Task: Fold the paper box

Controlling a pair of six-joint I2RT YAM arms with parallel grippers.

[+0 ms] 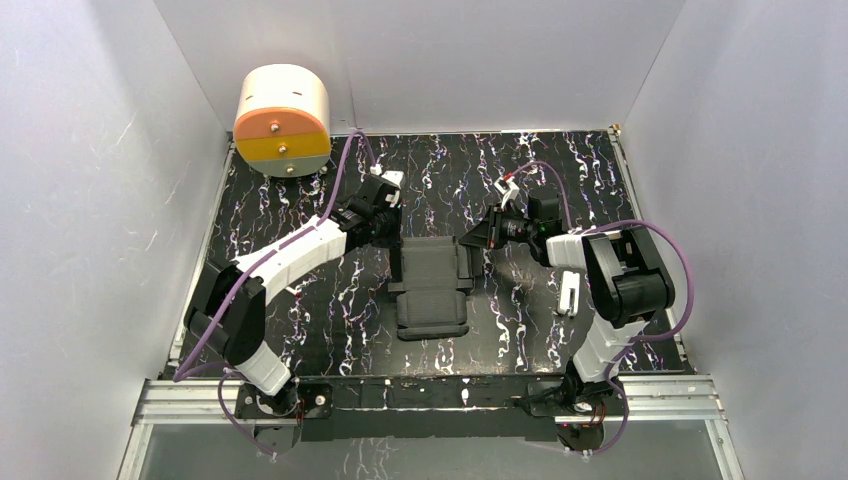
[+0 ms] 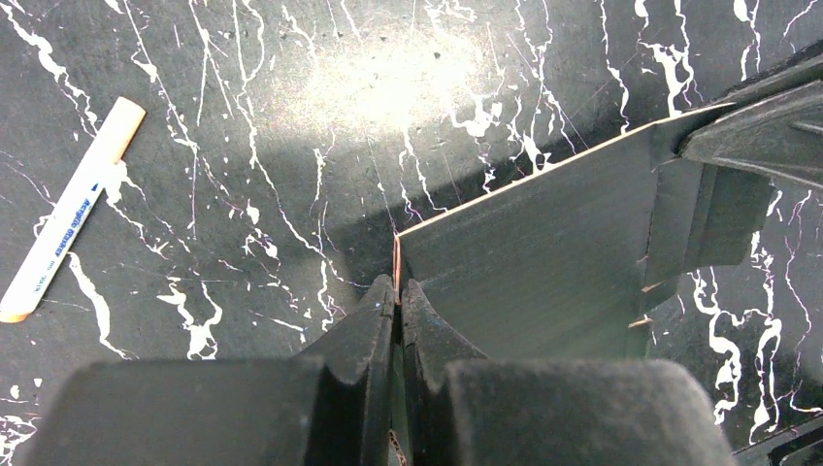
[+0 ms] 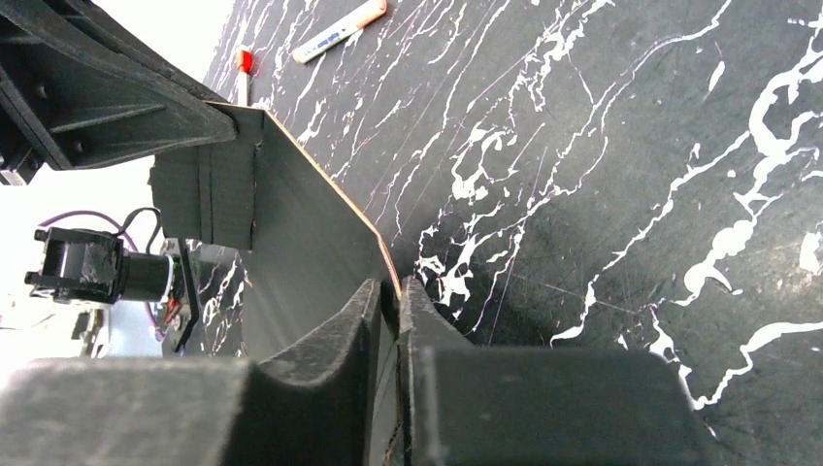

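Observation:
The black paper box (image 1: 430,262) lies mid-table, its flapped front panel (image 1: 431,308) spread toward the front edge. At its back left corner is my left gripper (image 1: 397,228), and in the left wrist view the left gripper is shut on the thin edge of a raised wall (image 2: 553,223). My right gripper (image 1: 466,241) is at the back right corner. In the right wrist view the right gripper has its fingers close together around the upright cardboard edge (image 3: 374,233); whether they clamp it is unclear. The lower box is hidden behind the fingers.
A rounded cabinet with coloured drawers (image 1: 284,125) stands at the back left. A white marker (image 1: 568,294) lies right of the box. Left of it is a marker with orange ends (image 2: 73,209). The table behind the box is clear.

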